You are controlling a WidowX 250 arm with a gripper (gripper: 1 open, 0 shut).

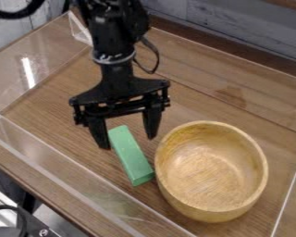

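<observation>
My black gripper (123, 126) hangs open over the near middle of the wooden table, its two fingers pointing down around the upper end of a green block (133, 159). Whether they touch it I cannot tell. The block is long and lies flat, angled toward the viewer, just left of a large pale round wooden bowl (210, 185), which looks empty.
The wooden table (225, 93) is clear behind the gripper. A plank wall runs along the back. Clear plastic edging and a dark cable show at the left and lower left.
</observation>
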